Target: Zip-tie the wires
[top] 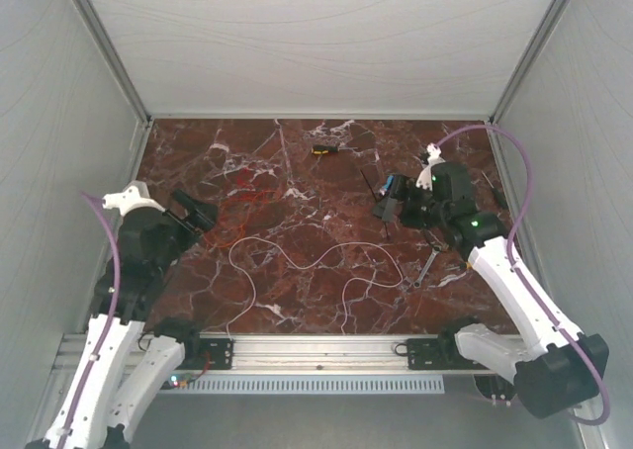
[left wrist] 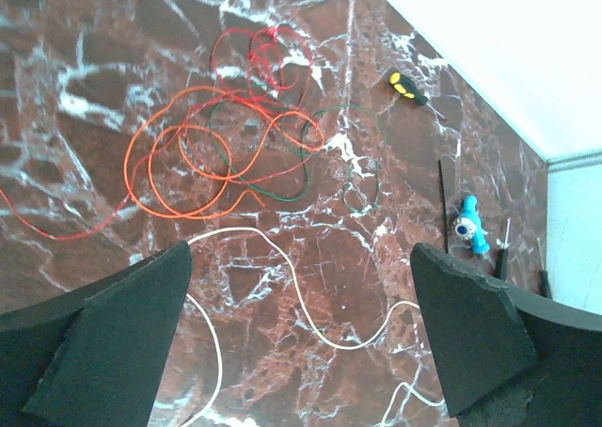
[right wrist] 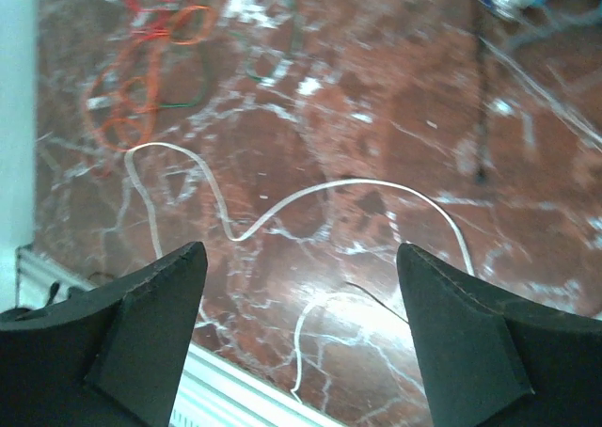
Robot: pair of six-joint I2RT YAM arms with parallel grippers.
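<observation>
A tangle of orange wire (left wrist: 169, 211) and red wire (left wrist: 268, 46) lies loose at the table's far left, with a thin green wire (left wrist: 282, 197) running through it. The white wire (top: 307, 266) curves across the middle of the table. A black zip tie (left wrist: 443, 206) lies straight on the right half, partly hidden by my right arm from above. My left gripper (top: 198, 212) hangs above the left side, open and empty. My right gripper (top: 393, 198) is above the zip tie's area, likewise open with nothing between its fingers.
A blue tool (left wrist: 470, 225) lies beside the zip tie. At the back sits a yellow-black screwdriver (top: 323, 150). A wrench (top: 426, 269) is on the right near my arm. Walls close in the back and sides; the table centre holds only the white wire.
</observation>
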